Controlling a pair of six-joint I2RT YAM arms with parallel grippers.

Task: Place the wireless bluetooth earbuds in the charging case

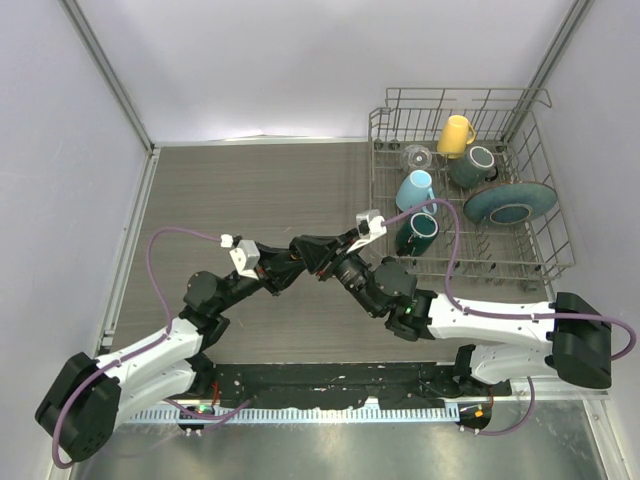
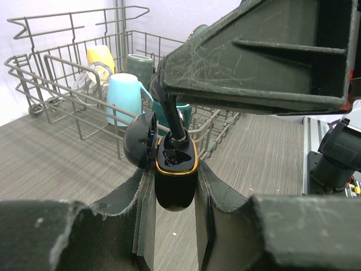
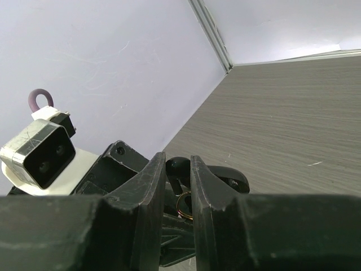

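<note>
The black charging case (image 2: 176, 189), edged in orange-gold, is upright in my left gripper (image 1: 283, 268), which is shut on it. Its rounded lid (image 2: 139, 142) stands open. Above the case, a black earbud (image 3: 178, 165) is pinched between the tips of my right gripper, shut on it. From the left wrist, the earbud's stem (image 2: 176, 119) points down and its lower end meets the case opening; how deep it sits cannot be told. From above, the two grippers overlap and hide most of the case and earbud.
A wire dish rack (image 1: 375, 165) with several mugs and a blue-green plate (image 1: 485, 203) stands at the right, behind the right arm. The wooden tabletop (image 1: 250, 190) is clear at the back left.
</note>
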